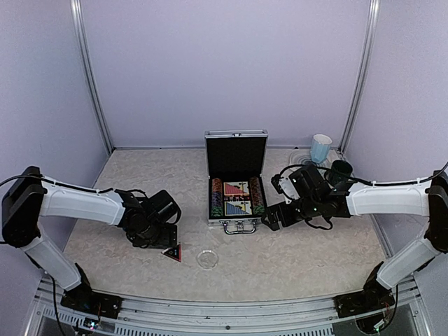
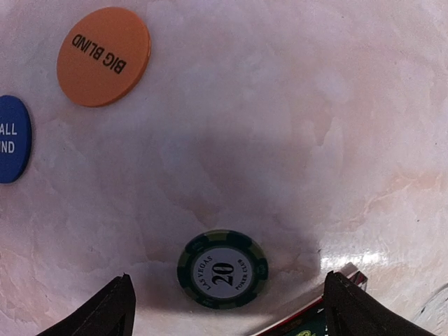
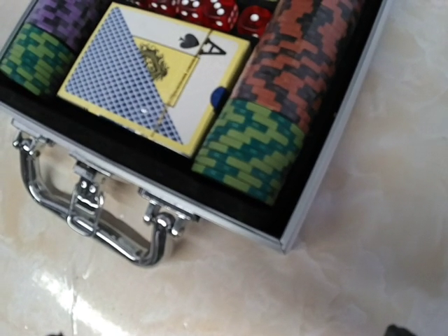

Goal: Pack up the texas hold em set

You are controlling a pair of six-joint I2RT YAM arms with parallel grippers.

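The silver case [image 1: 236,221] stands open at mid-table with chip stacks [image 3: 248,149], two card decks [image 3: 150,84] and red dice inside. My left gripper is low over the table at left, fingers apart, on either side of a green 20 chip [image 2: 222,269]. An orange BIG BLIND disc [image 2: 103,56] and a blue small blind disc [image 2: 12,140] lie beside it, with a red-edged triangular piece [image 1: 173,253] near the left fingers. My right gripper [image 1: 275,218] is open beside the case's right front corner; its fingertips barely show in the right wrist view.
A clear round disc [image 1: 207,259] lies in front of the case. At the back right stand a light blue cup [image 1: 320,147] and a dark cup [image 1: 340,171]. The front of the table is mostly clear.
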